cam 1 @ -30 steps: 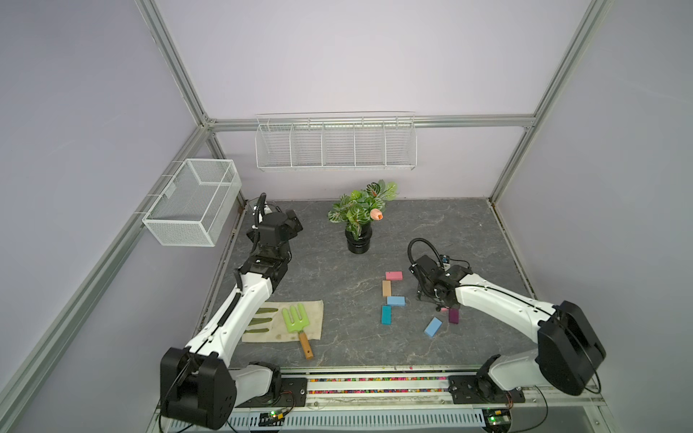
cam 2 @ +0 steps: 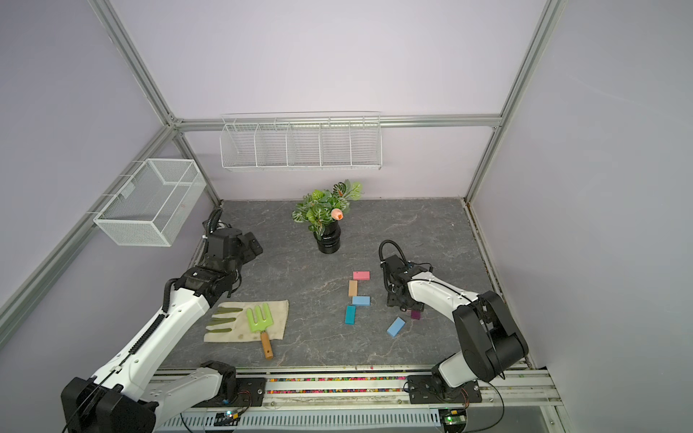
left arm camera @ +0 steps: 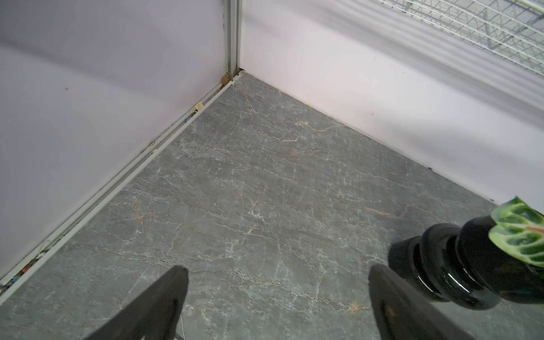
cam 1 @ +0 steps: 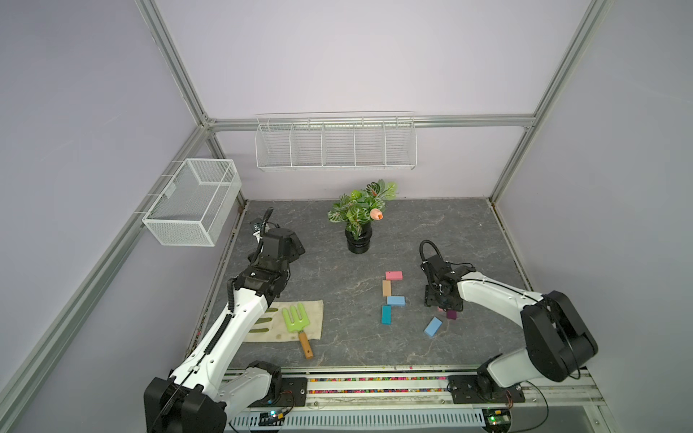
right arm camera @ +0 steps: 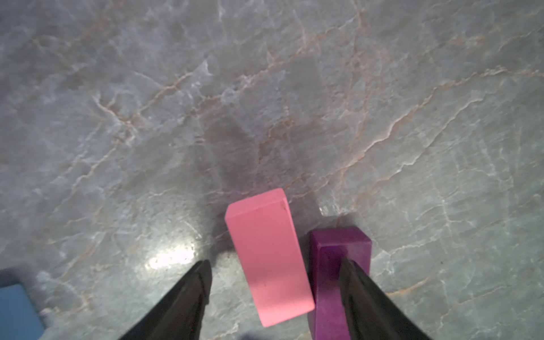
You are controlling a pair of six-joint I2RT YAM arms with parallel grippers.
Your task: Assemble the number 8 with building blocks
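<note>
On the table's middle-right lie a pink block [cam 1: 393, 275], a tan block [cam 1: 386, 288], a light blue block [cam 1: 395, 300], a teal block [cam 1: 385, 314] and a loose blue block [cam 1: 433, 326]. My right gripper stands open directly over a second pink block [right arm camera: 267, 249] beside a purple block [right arm camera: 340, 252]; the pink one sits between the fingers in the right wrist view, apparently not clamped. My left gripper is open over bare tabletop at the left, the black pot near it.
A potted plant [cam 1: 358, 238] stands at the back middle. A cloth [cam 1: 267, 330] with a green fork [cam 1: 296, 317] lies front left. Wire baskets [cam 1: 335, 144] hang on the back and left walls. The back right of the table is clear.
My right gripper has turned and lowered over the pink and purple blocks. My left gripper has moved a little toward the front. The purple block has shifted slightly toward the back left; the other visible blocks look unmoved.
</note>
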